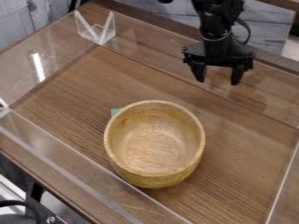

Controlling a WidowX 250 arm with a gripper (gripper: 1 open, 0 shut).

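Observation:
The black robot gripper (pixel 218 66) hangs over the wooden tray floor at the upper right, open, with its fingers spread apart and nothing clearly between them. A tan round bowl (pixel 155 144) sits in the lower middle. A small green object (pixel 115 112) lies at the bowl's upper left, partly hidden by it.
The wooden surface (pixel 70 105) is mostly clear to the left and right. Clear plastic pieces stand at its upper left corner (pixel 97 28) and along the edges. Black cables lie outside at the lower left.

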